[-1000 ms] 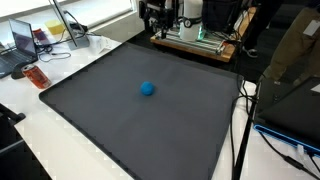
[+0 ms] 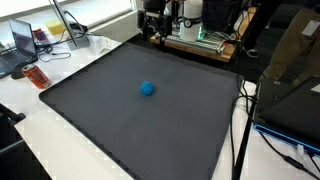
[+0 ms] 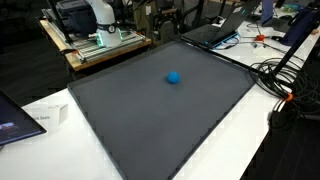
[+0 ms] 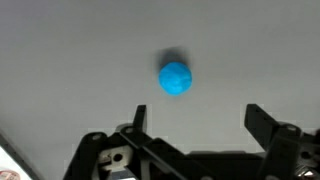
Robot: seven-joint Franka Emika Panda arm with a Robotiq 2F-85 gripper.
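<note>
A small, round blue object [image 2: 147, 88] rests on the dark grey board [image 2: 120, 120]. In exterior view 2 the same blue object [image 3: 173, 77] sits towards the far part of the board. The wrist view shows it from above, a blue object [image 4: 175, 78] with a dark shadow beside it. My gripper is open, its fingers wide apart with nothing between them. The blue object appears ahead of the fingertips in that view, apart from them. In exterior view 1 the gripper is at the board's far edge, partly cut off by the frame's top.
An orange-labelled can [image 2: 36, 76] and a laptop [image 2: 25, 40] stand to the left of the board. Black cables [image 3: 290, 92] lie along one side of the board. Most of the board's surface is bare.
In exterior view 1 my gripper hangs a little lower in the picture than about a second ago. The blue object has stayed in place.
</note>
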